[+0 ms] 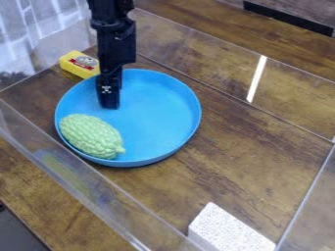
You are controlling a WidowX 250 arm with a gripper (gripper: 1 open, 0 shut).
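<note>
The black gripper [110,88] reaches down from the top over the far-left floor of a blue plate [155,116]; its fingertips are dark, and their opening is hard to make out. A pale green, bumpy vegetable-like object [92,135] lies on the plate's near-left part. Just left of the gripper, outside the plate, lies a yellow object [74,64] with a grey and red patch on top.
A white speckled block [230,229] sits at the bottom right. Clear plastic edges run along the lower left and right. The wooden table [242,137] is bare right of the plate.
</note>
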